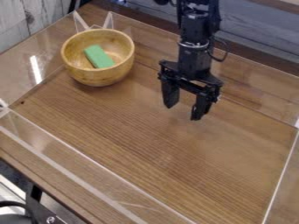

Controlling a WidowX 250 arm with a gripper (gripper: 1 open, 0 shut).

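Note:
My black gripper (187, 92) hangs at the upper middle of the camera view, low over the bare wooden table (152, 162). Its two dark fingers stand apart, with no object visible between them. To its left, a yellow bowl (117, 73) holds a green block (97, 55).
The middle and front of the table are clear. A pale wall or edge runs along the left side. A black cable lies at the bottom left corner.

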